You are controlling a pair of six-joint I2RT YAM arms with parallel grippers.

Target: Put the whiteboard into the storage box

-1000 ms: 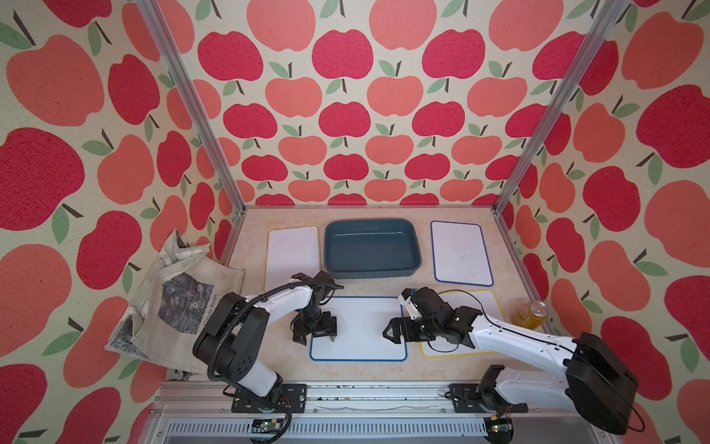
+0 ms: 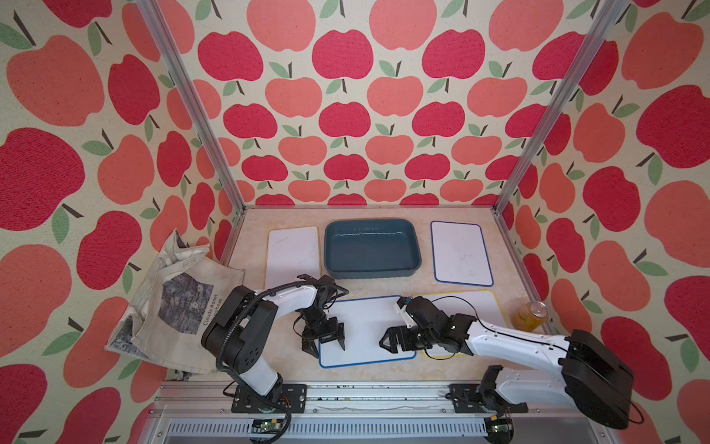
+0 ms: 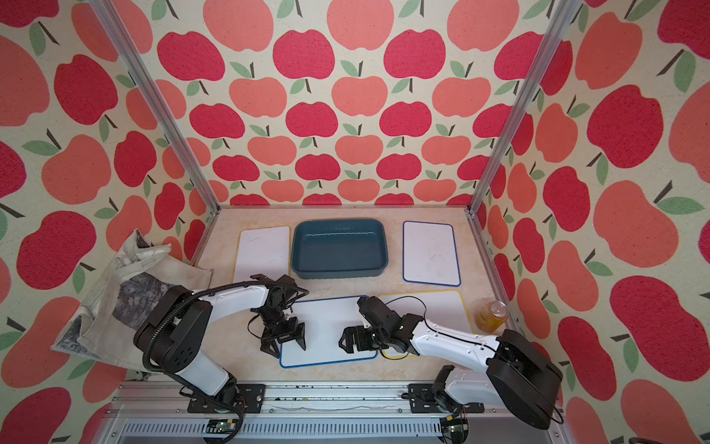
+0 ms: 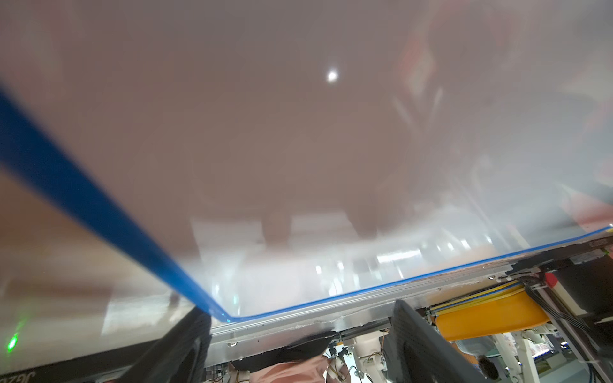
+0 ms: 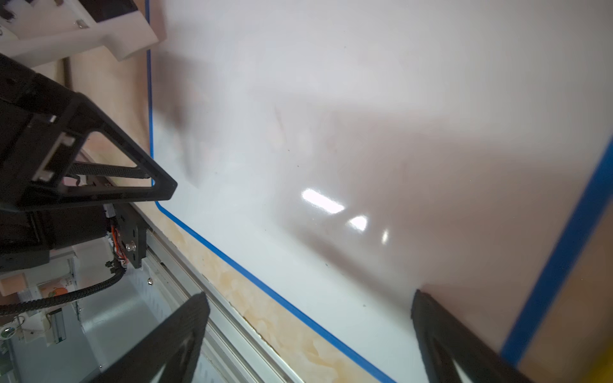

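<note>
A whiteboard with blue edging point(image 2: 362, 325) lies flat at the front centre of the table. My left gripper point(image 2: 325, 345) is open, low over its left end; the left wrist view shows the blue edge close between the fingers. My right gripper point(image 2: 390, 340) is low over the board's right end; in the right wrist view its fingers are apart with nothing held. The dark teal storage box point(image 2: 372, 271) stands empty at the back centre.
Other whiteboards lie at the back left point(image 2: 292, 251), back right point(image 2: 461, 251) and front right point(image 2: 473, 303). A yellow-filled container point(image 2: 529, 316) stands at the right edge. A cloth bag point(image 2: 177, 310) is at left.
The front whiteboard has shifted toward me and slightly right since a second ago. My left gripper has moved toward me too; my right gripper has moved slightly toward me and left.
</note>
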